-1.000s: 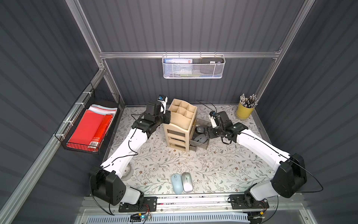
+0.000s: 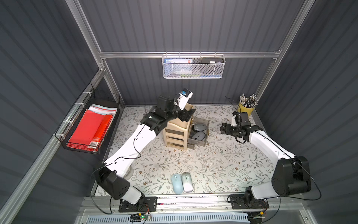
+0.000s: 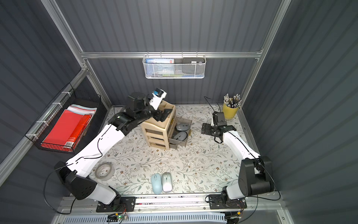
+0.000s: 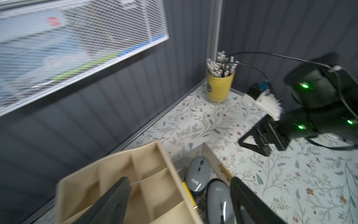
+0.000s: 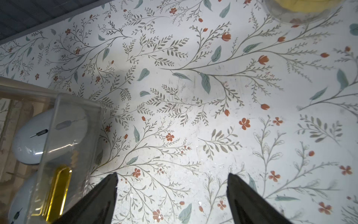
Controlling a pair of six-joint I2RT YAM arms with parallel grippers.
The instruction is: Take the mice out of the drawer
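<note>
A beige desk organizer [image 2: 174, 135] stands at the middle back, with a clear grey drawer [image 2: 206, 138] pulled out on its right. Two dark grey mice, the back one [image 4: 197, 173] and the front one [image 4: 218, 201], lie inside it. My left gripper [image 2: 187, 113] hangs open above the organizer's top, beside the drawer. My right gripper [image 2: 223, 128] stands open to the right of the drawer, over bare table, nothing between its fingers. A light blue mouse [image 2: 176, 183] and a silver mouse [image 2: 187, 181] lie side by side at the front edge.
A yellow pen cup [image 2: 244, 111] stands at the back right. A white mesh basket [image 2: 194, 71] hangs on the back wall, a black basket of folders [image 2: 87, 127] on the left wall. A tape roll [image 3: 104, 175] lies front left. The table's right and centre front are mostly clear.
My left gripper has risen and moved right over the organizer. My right gripper has moved right, away from the drawer. The organizer and drawer have shifted slightly left since a second ago.
</note>
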